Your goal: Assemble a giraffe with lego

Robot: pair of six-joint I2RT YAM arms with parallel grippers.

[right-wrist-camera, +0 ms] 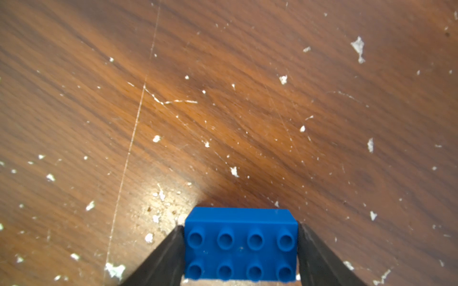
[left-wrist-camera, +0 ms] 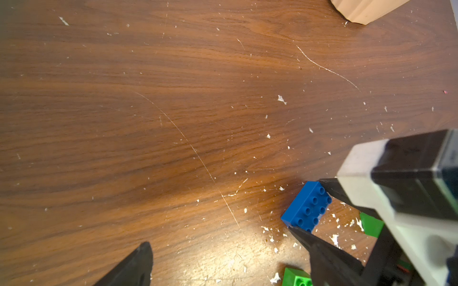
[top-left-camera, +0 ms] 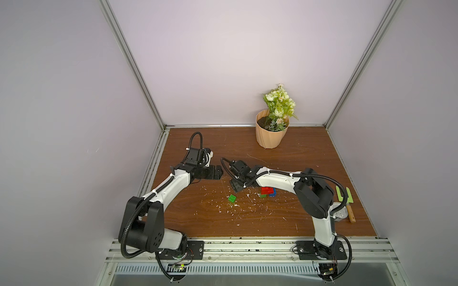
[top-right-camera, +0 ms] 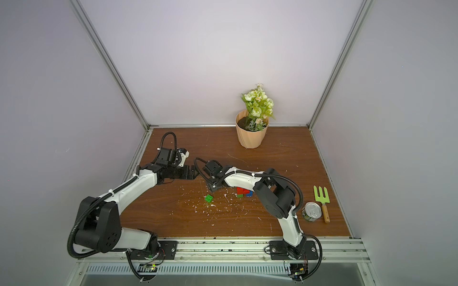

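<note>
A blue brick [right-wrist-camera: 241, 243] is held between the fingers of my right gripper, its studs showing in both wrist views. In the left wrist view that gripper reaches in from the lower right. My left gripper is at mid-left of the table, apart from the blue brick, with its fingers wide apart and nothing visible between them. A lone green brick [top-left-camera: 231, 198] lies below the right gripper in the top views. Red [top-left-camera: 266, 190], green and blue bricks are bunched behind the right arm, partly hidden by it.
A potted plant [top-left-camera: 268, 135] stands at the back. A can [top-right-camera: 311, 212] and a green fork with wooden handle [top-right-camera: 322, 195] lie at the far right. White flecks are scattered over the table [top-left-camera: 214, 143]; its back left is clear.
</note>
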